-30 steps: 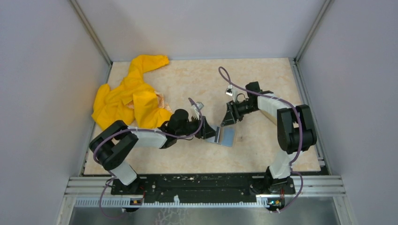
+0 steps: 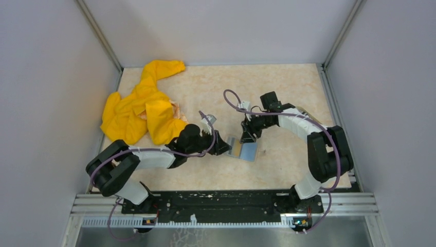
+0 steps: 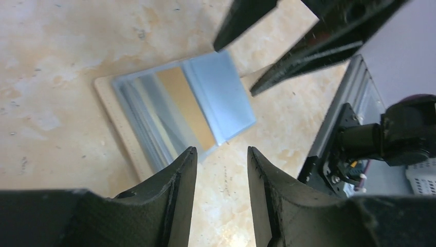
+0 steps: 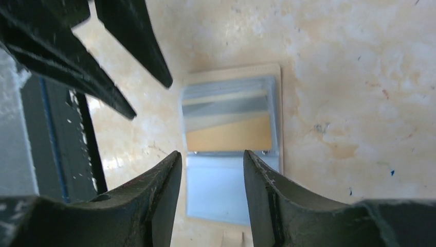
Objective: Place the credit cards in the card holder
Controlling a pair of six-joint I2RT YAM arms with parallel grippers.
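Observation:
The open card holder (image 2: 248, 151) lies flat at the table's middle, with clear pockets, a tan band and a pale blue panel, seen also in the left wrist view (image 3: 218, 98) and right wrist view (image 4: 226, 128). My left gripper (image 2: 222, 146) is at the holder's left side, above it, fingers apart with nothing between them (image 3: 222, 154). My right gripper (image 2: 249, 135) hangs over its upper right part, fingers apart and empty (image 4: 211, 157). I cannot clearly tell separate cards from the pockets.
A crumpled yellow cloth (image 2: 133, 113) covers the back left of the table (image 2: 216, 82). The back middle and front strip are clear. A tan object behind the right arm is mostly hidden.
My right gripper moved left and slightly down over the holder in the top view. My left gripper has drawn back slightly left from where it was a second ago.

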